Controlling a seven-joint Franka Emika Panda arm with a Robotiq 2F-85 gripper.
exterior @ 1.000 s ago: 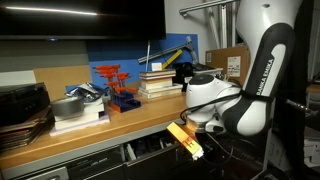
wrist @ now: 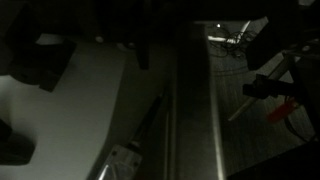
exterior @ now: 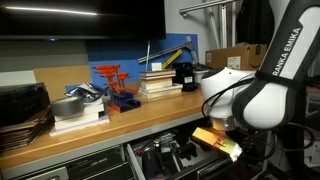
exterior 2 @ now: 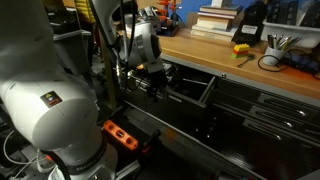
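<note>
An open drawer (exterior 2: 205, 96) stands out from the cabinet below the wooden counter. Several dark items lie in its interior (exterior: 160, 156). My gripper (exterior 2: 155, 88) is low beside the drawer's left end in exterior view 2; its fingertips are hard to make out there. On the arm's wrist, an orange and yellow part (exterior: 218, 143) faces exterior view 1. Dark finger shapes stand wide apart in the dim wrist view, so the gripper looks open, with nothing seen held. A long metal edge (wrist: 215, 120) runs between them, beside a pale flat surface (wrist: 60, 115).
Above the drawer, the counter (exterior: 120, 130) carries stacked books (exterior: 158, 82), a roll of silver tape and a blue holder with red pieces (exterior: 122, 100). Loose cables (wrist: 235, 42) lie to the right in the wrist view. Closed drawers (exterior 2: 265, 125) continue along the cabinet.
The arm has moved right in exterior view 1, and its wrist has turned. More of the drawer's inside shows now than a second ago.
</note>
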